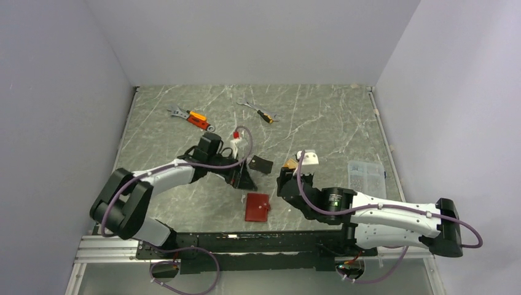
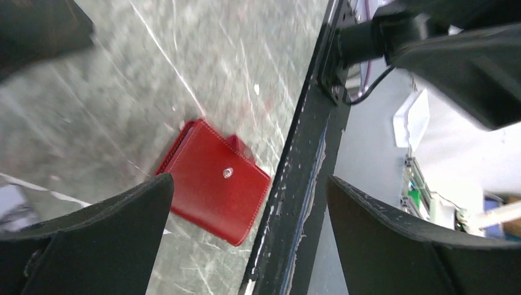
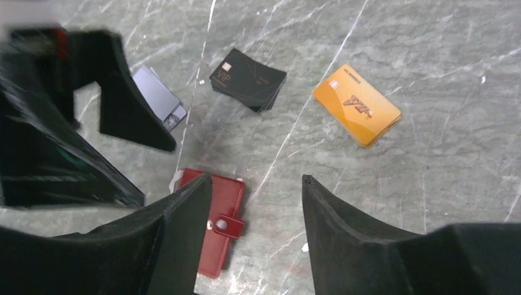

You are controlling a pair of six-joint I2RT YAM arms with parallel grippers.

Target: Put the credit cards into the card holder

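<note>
The red card holder (image 1: 257, 208) lies flat near the front edge, its strap tab and snap showing at one side in the right wrist view. A stack of black cards (image 3: 248, 80) and a stack of orange cards (image 3: 357, 104) rest on the table behind it. Pale grey cards (image 3: 158, 95) are partly covered by my left gripper (image 1: 250, 185), which hovers behind and left of the holder. Its fingers stand open, with the holder seen beyond the gap in the left wrist view. My right gripper, right of the holder, has parted fingers with nothing between them.
Wrenches (image 1: 194, 119) and a screwdriver (image 1: 265, 117) lie at the back of the table. A clear plastic box (image 1: 367, 178) stands on the right. The two grippers are close together; the back right of the table is bare.
</note>
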